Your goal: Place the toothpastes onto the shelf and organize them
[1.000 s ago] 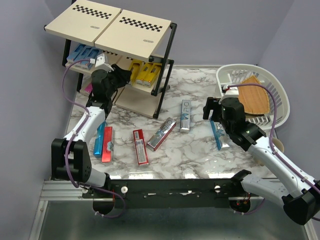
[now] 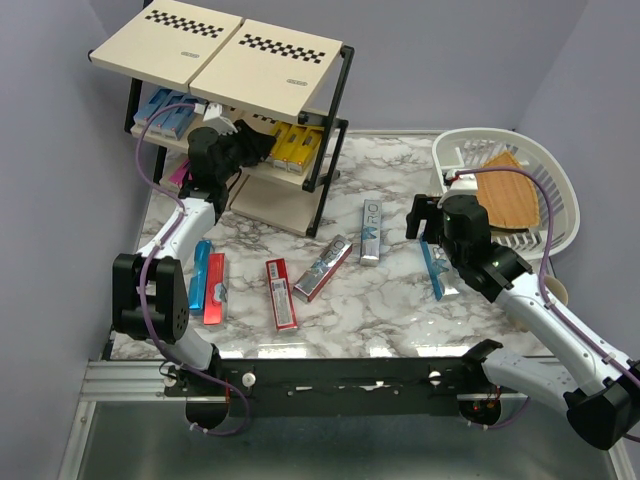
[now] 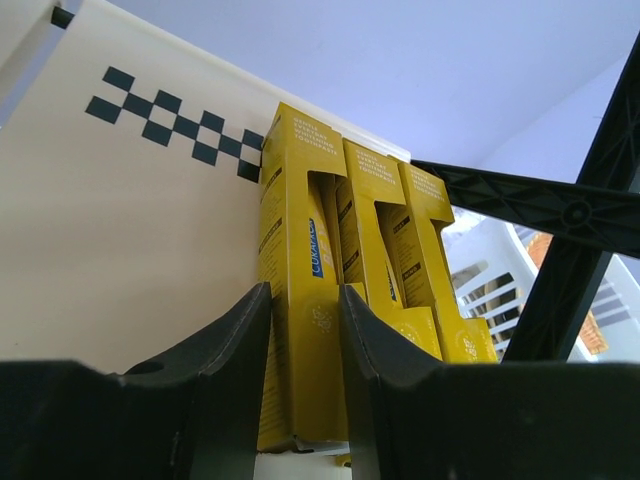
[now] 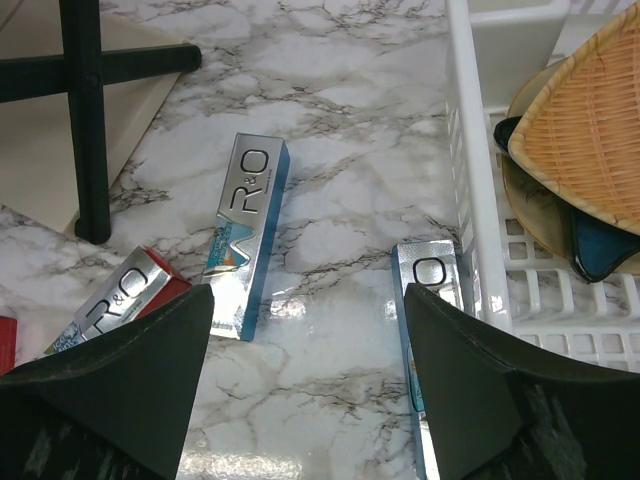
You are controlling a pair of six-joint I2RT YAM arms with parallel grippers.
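Note:
In the left wrist view, three yellow toothpaste boxes stand side by side at the right of the shelf's middle tier. My left gripper is shut on the leftmost yellow box (image 3: 318, 370); it sits close beside the middle yellow box (image 3: 372, 182). Blue boxes (image 2: 176, 115) occupy the left of that tier. On the marble table lie a silver-blue box (image 2: 371, 232), a silver-red box (image 2: 323, 268), two red boxes and a blue box (image 2: 199, 277). My right gripper (image 2: 416, 216) hangs open above another silver-blue box (image 4: 430, 268), its fingers empty.
A white basket (image 2: 448, 150) holding a woven tray (image 2: 508, 190) stands at the back right. The shelf's dark post (image 2: 322, 190) borders the yellow boxes. Bare marble stretches across the table's front, right of the middle.
My left gripper has moved slightly right and deeper into the shelf, bringing its yellow box closer to the other two. The right arm and the boxes on the table have stayed put.

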